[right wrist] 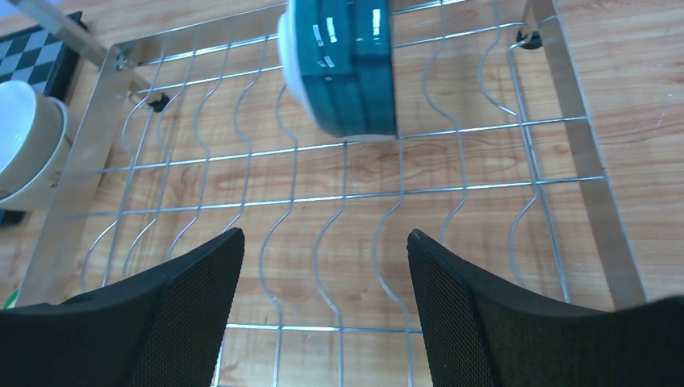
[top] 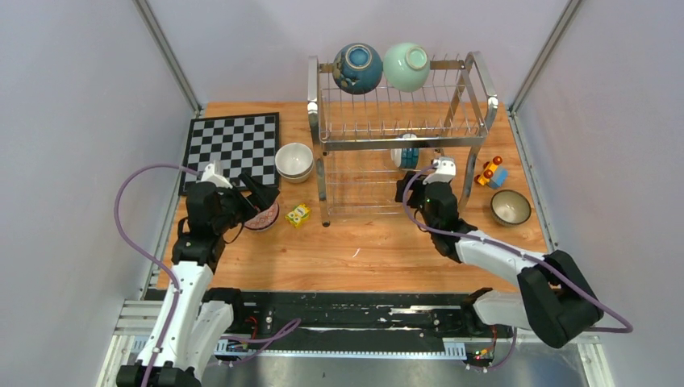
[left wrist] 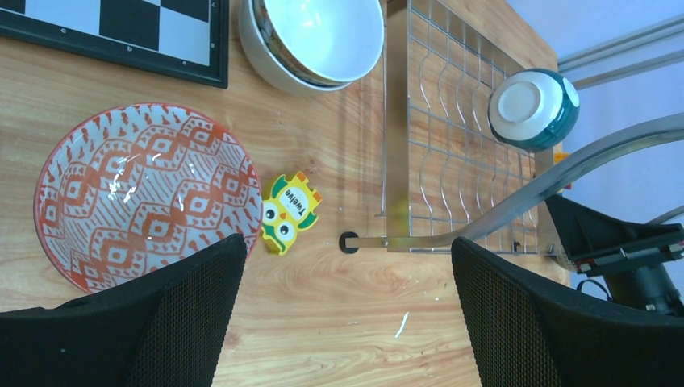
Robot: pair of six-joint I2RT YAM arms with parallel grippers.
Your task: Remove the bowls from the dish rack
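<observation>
The two-tier metal dish rack [top: 403,143] holds a dark blue bowl [top: 357,68] and a mint bowl [top: 406,66] upside down on top. A teal-and-white bowl [right wrist: 343,72] stands on its side on the lower tier. My right gripper is open inside the lower tier, facing that bowl, nothing between its fingers. My left gripper is open left of the rack, above the table near a red-patterned bowl [left wrist: 145,193], holding nothing. Stacked white bowls [top: 294,159] sit left of the rack.
A chessboard [top: 230,149] lies at back left. A yellow owl toy [top: 298,215] is beside the patterned bowl. A toy [top: 492,172] and a dark bowl [top: 510,208] sit right of the rack. The front middle of the table is mostly clear.
</observation>
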